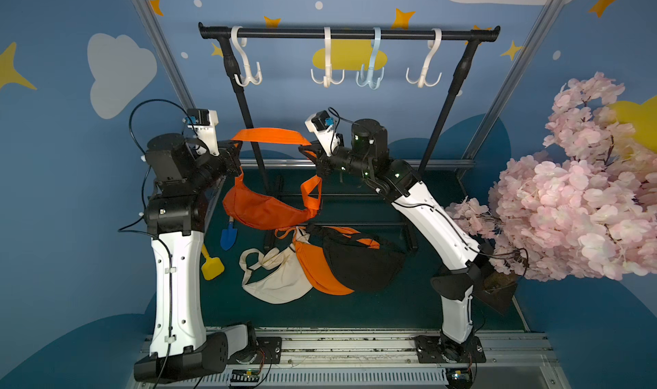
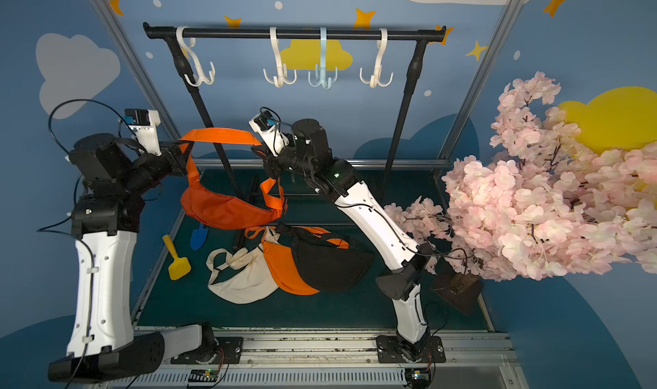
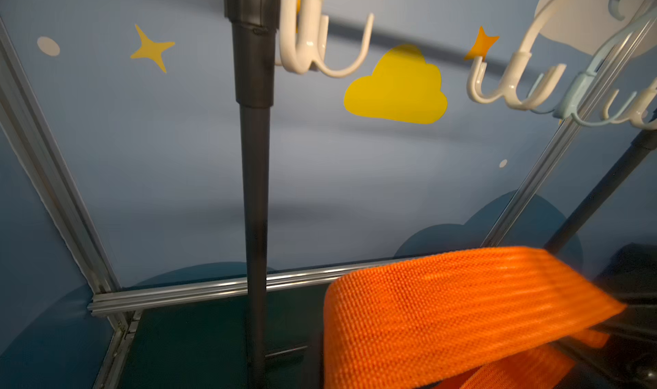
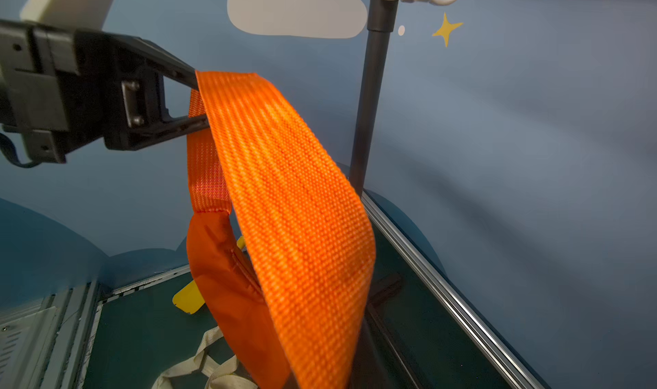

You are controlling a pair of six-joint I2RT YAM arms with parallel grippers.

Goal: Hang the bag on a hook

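Observation:
An orange bag [image 1: 267,207] hangs in the air by its strap [image 1: 273,135], which stretches between my two grippers, below the rail. My left gripper [image 1: 234,149] is shut on one end of the strap; in the right wrist view the webbing [image 4: 287,204] passes over its fingertips. My right gripper [image 1: 309,149] is shut on the other end, at the middle of the scene. Four hooks hang on the rail: white ones [image 1: 247,74] and a light blue one [image 1: 369,74], all empty and above the grippers.
Black rack posts [image 1: 445,108] stand either side. White [image 1: 273,279], orange [image 1: 321,276] and black [image 1: 362,266] bags lie on the floor. Blue [image 1: 228,235] and yellow [image 1: 212,266] shovels lie at left. Pink blossom [image 1: 568,211] fills the right side.

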